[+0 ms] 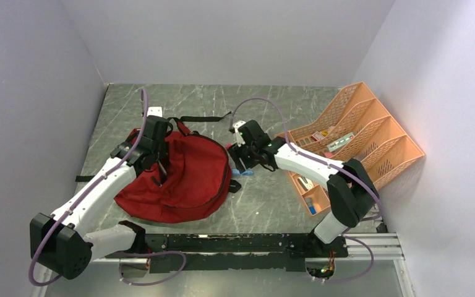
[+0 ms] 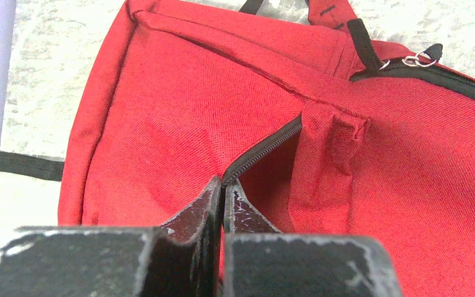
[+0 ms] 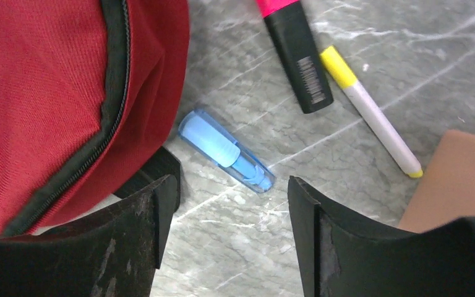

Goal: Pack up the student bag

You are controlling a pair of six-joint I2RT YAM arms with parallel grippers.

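Note:
The red bag (image 1: 192, 173) lies on the left of the table, its pocket mouth edged by a black zipper (image 2: 266, 147). My left gripper is shut on that zipper edge, holding it up so a dark gap shows beside it. Over the table just right of the bag, my right gripper stands open. A light-blue capped item (image 3: 222, 148) lies on the table between and beyond its fingertips, untouched. Farther off lie a black highlighter with a pink cap (image 3: 298, 57) and a white marker with yellow ends (image 3: 372, 112).
An orange divided organizer (image 1: 371, 139) stands at the right with stationery in its compartments; its corner (image 3: 454, 182) shows close to the right fingers. A black strap (image 1: 201, 119) extends behind the bag. Bare table lies in front, between bag and organizer.

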